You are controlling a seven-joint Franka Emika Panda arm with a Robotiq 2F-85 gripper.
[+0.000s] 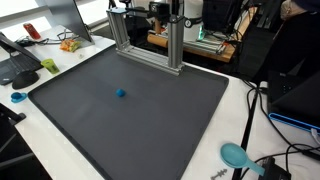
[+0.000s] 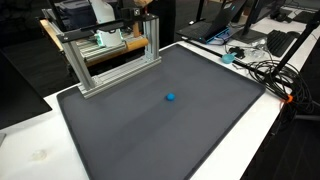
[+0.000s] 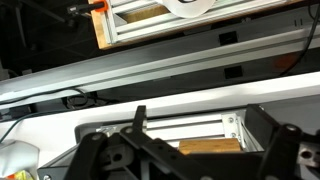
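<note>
A small blue object [image 1: 120, 92] rests alone on the dark grey mat [image 1: 130, 130]; exterior view 2 also shows this blue piece [image 2: 170, 97], near the mat's middle. In the wrist view my gripper stands open, its two dark fingers wide apart at the bottom, with nothing visible held between them. Below that gap lie a metal frame and a brown, wood-coloured strip [image 3: 210, 145]. The blue object is outside the wrist view.
A metal rail frame [image 2: 122, 76] stands at one edge of the mat. A teal round item [image 1: 236, 156] and cables lie off the mat on the white table. A green object [image 1: 49, 66] stands at the far left. Most of the mat is bare.
</note>
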